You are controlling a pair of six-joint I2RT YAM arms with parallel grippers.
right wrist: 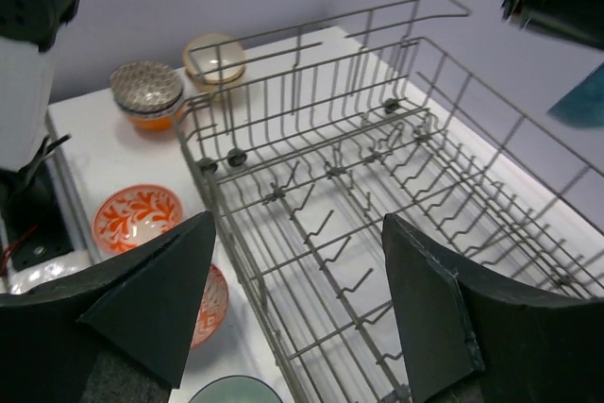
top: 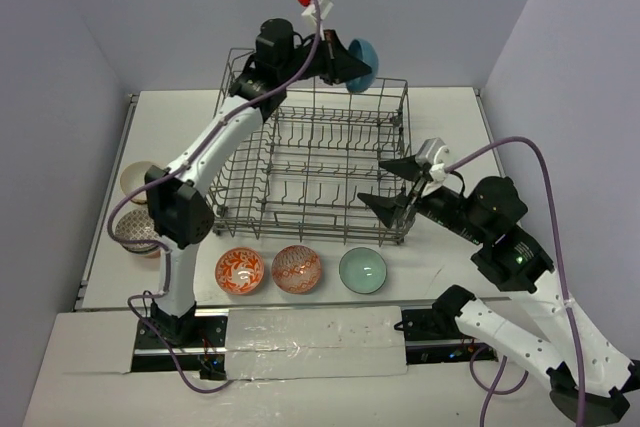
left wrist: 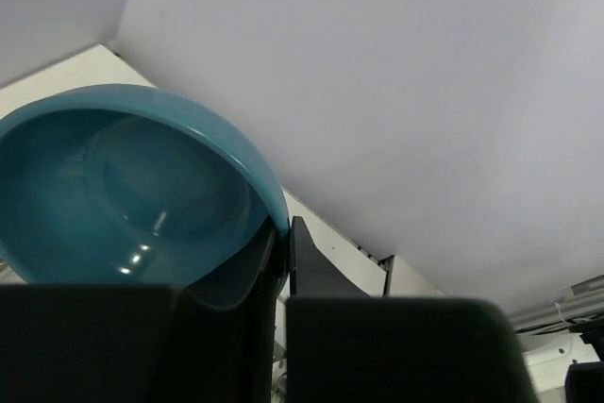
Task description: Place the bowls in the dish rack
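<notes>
A blue bowl (top: pixel 364 65) is up over the back of the wire dish rack (top: pixel 318 168), tilted on its side. My left gripper is shut on its rim, and the bowl's hollow inside shows in the left wrist view. Over the rack's right side, my right gripper (top: pixel 385 187) has its fingers spread with nothing between them. In front of the rack stand an orange patterned bowl (top: pixel 240 271), a red patterned bowl (top: pixel 297 269) and a green bowl (top: pixel 363 270). The rack's middle holds no dishes that I can see.
More bowls sit left of the rack: a cream one (top: pixel 136 179) and a dark patterned stack (right wrist: pixel 147 88), partly behind the left arm in the top view. Grey walls (top: pixel 560 77) close in the table at the back and sides. Right of the rack the table is bare.
</notes>
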